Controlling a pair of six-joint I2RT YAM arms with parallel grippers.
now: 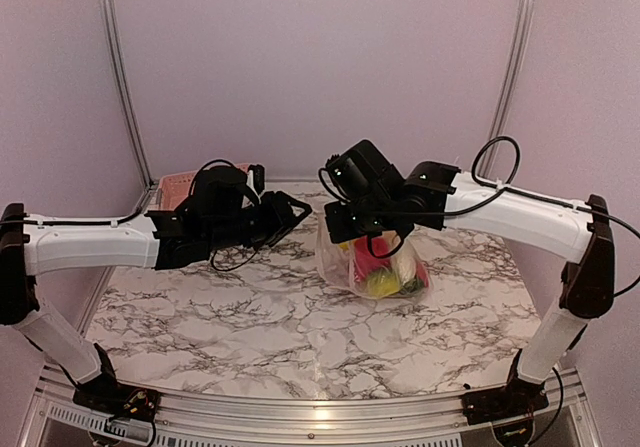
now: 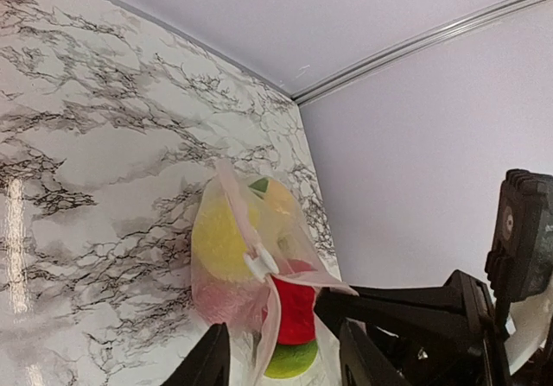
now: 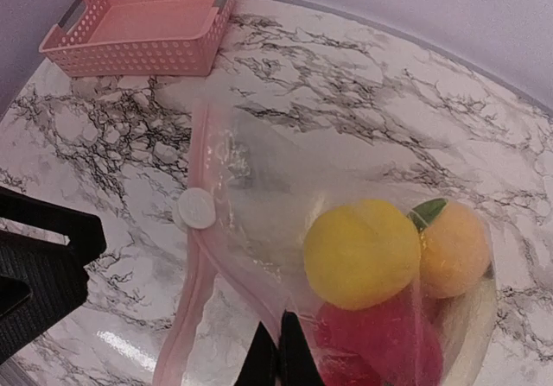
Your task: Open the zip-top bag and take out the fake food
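The clear zip top bag (image 1: pixel 338 267) sits right of the table's middle, its pinkish top edge (image 3: pixel 195 269) carrying a round white slider (image 3: pixel 197 208). Through its film show a yellow piece of fake food (image 3: pixel 363 252), an orange one with a green leaf (image 3: pixel 455 248) and a red one (image 3: pixel 380 334). My right gripper is shut on the bag's edge. Just left of the bag, my left gripper (image 1: pixel 303 210) is open; in its own wrist view the bag's edge appears between the spread fingers, untouched as far as I can tell.
A pink basket (image 3: pixel 143 65) stands at the back left, partly covered by my left arm in the top view. The marble table (image 1: pixel 250 337) is clear in front. Both grippers are close together at the bag.
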